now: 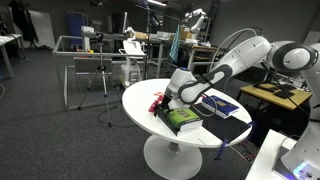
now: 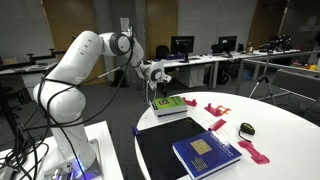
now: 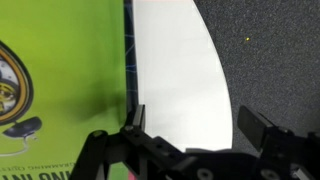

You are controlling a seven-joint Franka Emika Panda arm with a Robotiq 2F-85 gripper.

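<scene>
A thick green book [image 2: 170, 105] lies flat near the table edge in exterior view 2; exterior view 1 shows the same green book [image 1: 184, 117] beneath the arm's end. In the wrist view the green book's cover [image 3: 62, 75] fills the left side, its dark edge running up the frame. My gripper is open, its fingers apart. One finger [image 3: 133, 132] is by the book's edge, the other off to the right. Between them only white tabletop shows. Whether the near finger touches the book I cannot tell.
On the white round table [image 2: 290, 138] lie a blue book [image 2: 206, 153], a black flat panel [image 2: 166, 143], a red item [image 2: 252, 152] and a small black-and-yellow object [image 2: 246, 131]. Beyond the table's curved edge, dark floor [image 3: 270, 65] shows close to my gripper.
</scene>
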